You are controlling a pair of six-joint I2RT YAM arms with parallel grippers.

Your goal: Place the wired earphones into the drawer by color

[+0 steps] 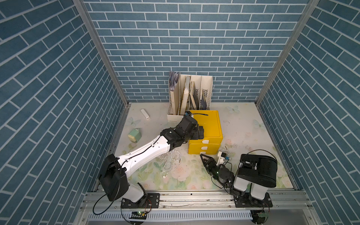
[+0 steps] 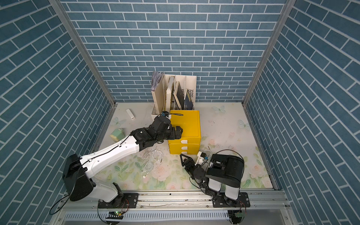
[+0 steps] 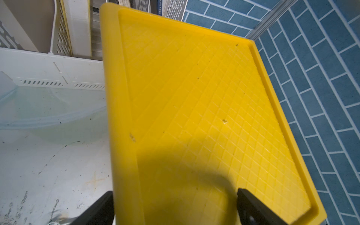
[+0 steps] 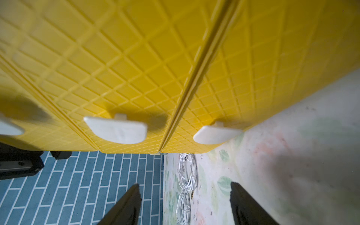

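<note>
The yellow drawer box (image 1: 205,121) has white handles on its front; in the right wrist view the middle handle (image 4: 115,129) and the bottom handle (image 4: 217,134) show, with the drawers closed. My left gripper is open over the box top's left side, its fingers blurred on either side. My right gripper stands in front of the bottom drawers, its fingers apart and nothing between them. White coiled earphones (image 1: 175,155) lie on the table left of the box. Another pale cable coil (image 1: 225,151) sits at the box's right, partly hidden by the right arm.
Behind the box stands a white file rack (image 1: 190,95) with folders. A green block (image 1: 134,135) and a white stick (image 1: 145,114) lie at the left. The table right of the box is mostly clear.
</note>
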